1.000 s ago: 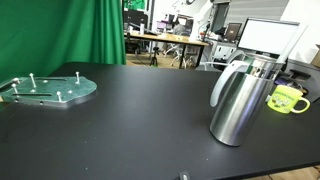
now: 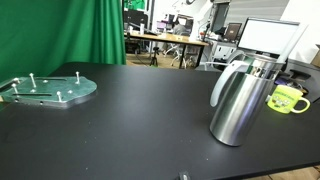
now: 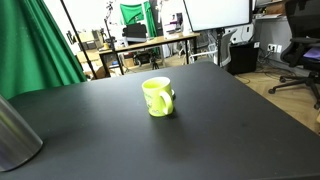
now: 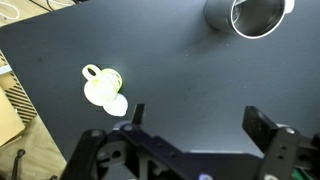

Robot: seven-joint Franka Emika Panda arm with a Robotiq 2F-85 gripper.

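Note:
A tall metal pitcher [image 2: 240,108] with a pale handle stands upright on the dark table. Part of it shows at the left edge of exterior view 2, and the wrist view looks down into its open top [image 4: 262,18]. The yellow-green mug [image 3: 158,97] is upright on the table, partly behind the pitcher in exterior view 1. From above, the mug [image 4: 100,88] has a small white round item [image 4: 117,105] beside it. My gripper is open above the table, its fingers wide apart with nothing between them. Neither exterior view shows it.
A green board with several upright pegs [image 2: 48,90] lies at the table's left in exterior view 1. Bare table [image 2: 140,115] spreads between board and pitcher. Beyond the table's edge in the wrist view are a brown box [image 4: 8,118] and white cables.

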